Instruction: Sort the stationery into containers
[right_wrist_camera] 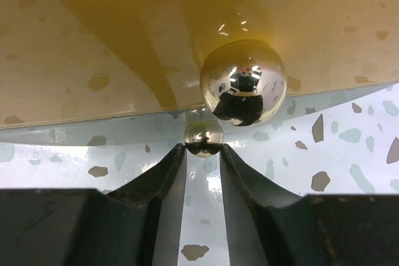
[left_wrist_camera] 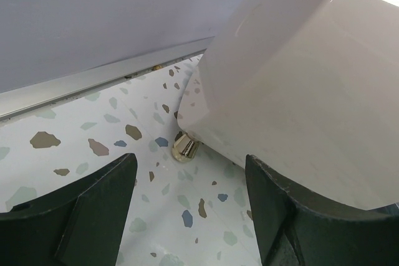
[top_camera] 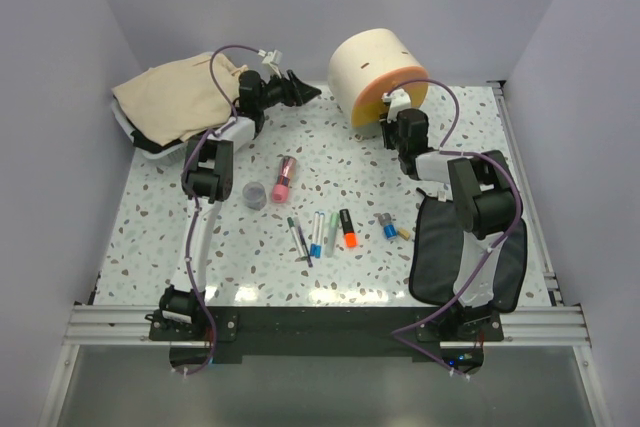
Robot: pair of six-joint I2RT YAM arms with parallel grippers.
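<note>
On the table in the top view lie several slim pens, among them a green-capped pen (top_camera: 294, 235), a green marker (top_camera: 332, 234) and a black marker with an orange end (top_camera: 348, 228). A small blue item (top_camera: 387, 227) and a pinkish-red cylindrical item (top_camera: 284, 179) lie nearby. A clear cup (top_camera: 254, 195) stands to the left. Left of the big white rounded container, my left gripper is open and empty. My right gripper is slightly open at the container's orange front (right_wrist_camera: 137, 48), below a gold knob (right_wrist_camera: 243, 82); its fingertips flank a smaller gold ball. Contact is unclear.
The white rounded container (top_camera: 372, 62) fills the back centre. A beige cloth (top_camera: 172, 99) covers a white bin at the back left. Under the right arm lies a black flat case (top_camera: 460, 257). Mid-table is mostly clear.
</note>
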